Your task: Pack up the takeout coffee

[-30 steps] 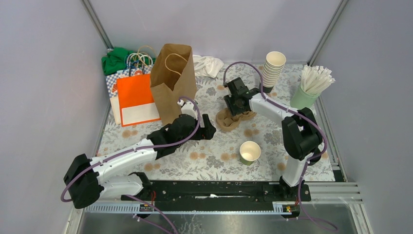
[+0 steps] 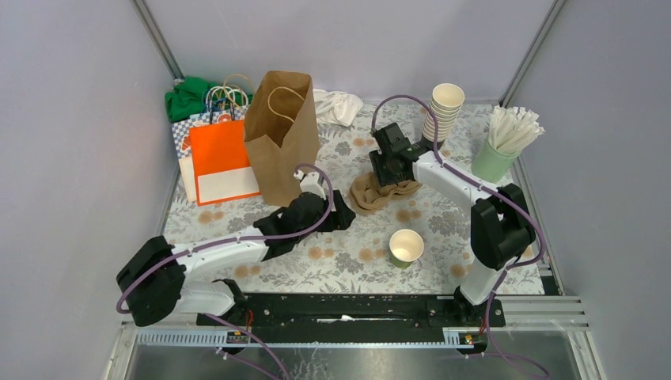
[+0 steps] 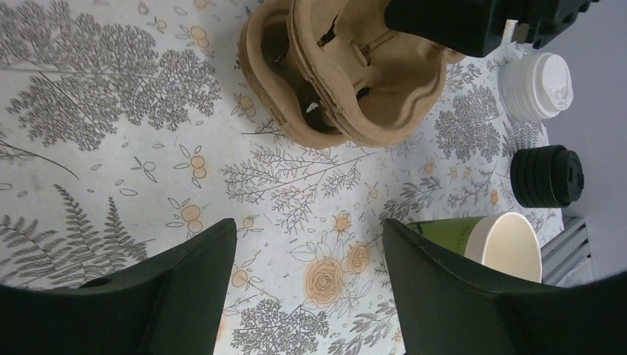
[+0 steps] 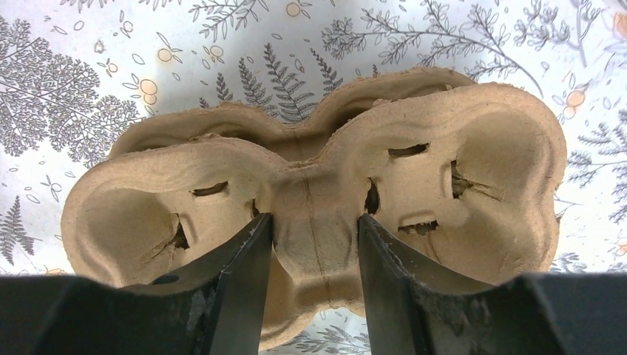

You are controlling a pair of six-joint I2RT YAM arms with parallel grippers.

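Note:
Nested cardboard cup carriers (image 2: 368,196) (image 3: 399,103) (image 4: 510,177) lie on the table at centre right. My right gripper (image 2: 384,170) is over them, its fingertips against both sides of the upper carrier's middle bridge. My left gripper (image 2: 336,214) is open and empty, left of and nearer than the carriers. A paper cup (image 2: 406,249) (image 3: 510,251) with green outside stands near the front. The brown paper bag (image 2: 281,166) stands open at back left.
Stacked cups (image 2: 445,111) and a green holder of wrapped sticks (image 2: 493,158) are at back right. White lids (image 3: 532,85) and dark lids (image 3: 543,177) show at the side. Flat bags (image 2: 221,158) lie far left. The front left is clear.
The left arm has moved slightly right and forward, toward the front edge. The right gripper has shifted slightly over the carriers, which remain on the table.

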